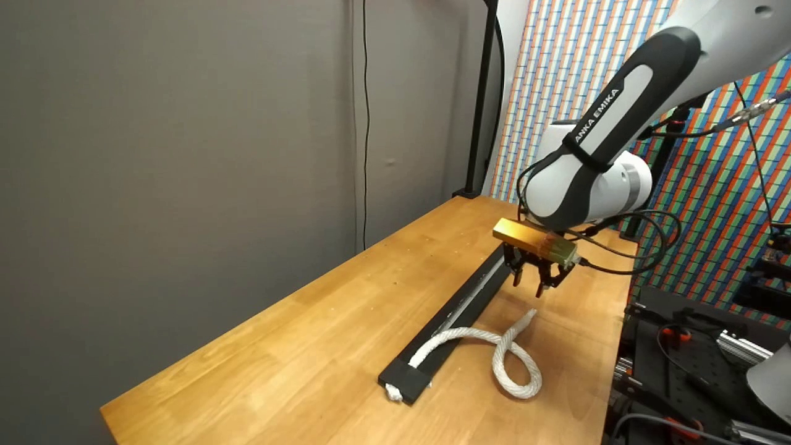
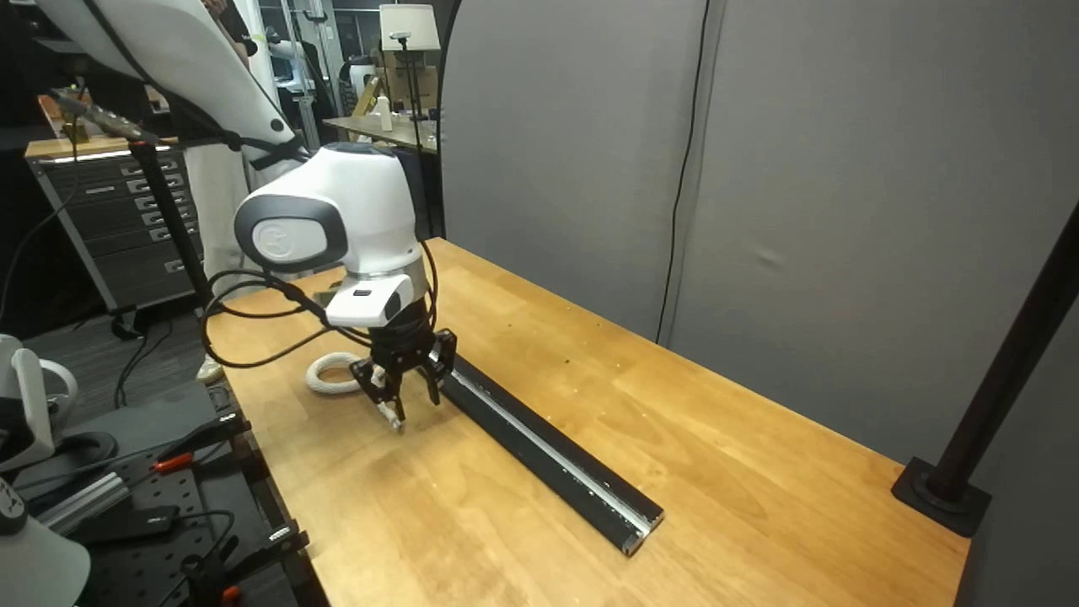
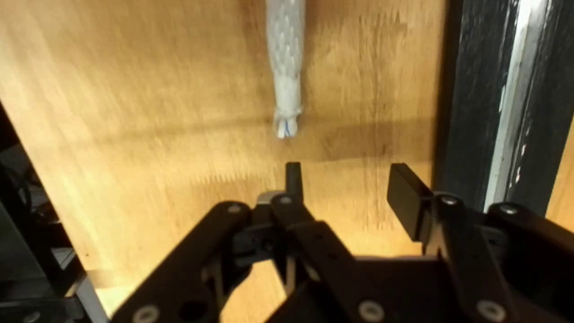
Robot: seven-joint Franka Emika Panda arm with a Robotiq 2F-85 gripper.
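Observation:
A white braided rope (image 1: 445,337) runs from one end of a long black grooved board (image 1: 493,293) and curls into a loop on the tabletop. In the wrist view, the frayed tip of the rope (image 3: 286,59) points towards my gripper and lies apart from it. The fingers stand spread, with only bare wood showing between them. From exterior view 1, my gripper (image 1: 528,285) hangs above the table near the rope's loose end. In exterior view 2, my gripper (image 2: 416,405) partly hides the rope loop (image 2: 321,376) and the board's far end.
The wooden table (image 1: 282,363) is clear to the left of the board. A black pole (image 2: 1011,354) with a square base stands at a table corner. Grey partitions back the table. Black equipment (image 2: 152,506) lies beyond its other edge.

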